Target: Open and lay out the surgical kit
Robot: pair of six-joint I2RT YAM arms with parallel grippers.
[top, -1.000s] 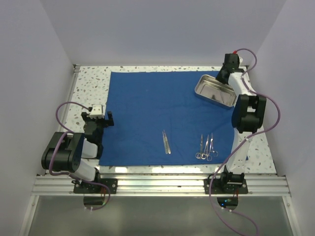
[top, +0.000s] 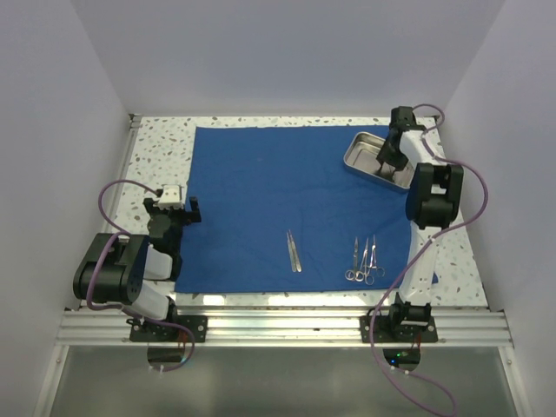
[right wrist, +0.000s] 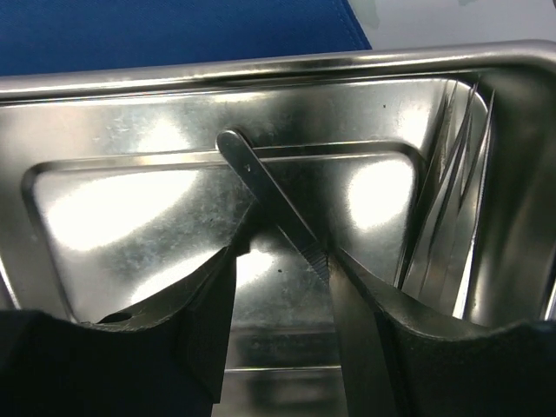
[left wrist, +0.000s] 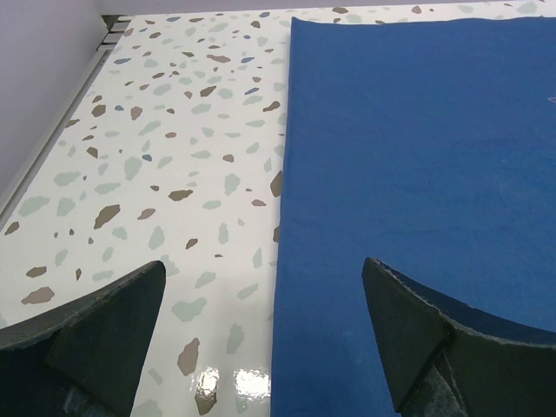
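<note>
The steel tray (top: 360, 152) sits at the back right of the blue cloth (top: 261, 191). My right gripper (top: 387, 161) is down in it, fingers part open around the lower end of a flat-handled instrument (right wrist: 269, 195); whether they touch it I cannot tell. Several slim instruments (right wrist: 443, 226) lie along the tray's right end in the right wrist view. Two slim instruments (top: 294, 252) lie at the cloth's front middle, and several scissor-like instruments (top: 365, 265) at the front right. My left gripper (top: 171, 207) stands open over the left edge of the cloth, nothing between its fingers.
Speckled table (left wrist: 165, 174) shows around the cloth, with walls at the sides and back. The left and middle back of the cloth are clear.
My right gripper has come forward and down from the tray's back edge into the tray. The left arm has not moved.
</note>
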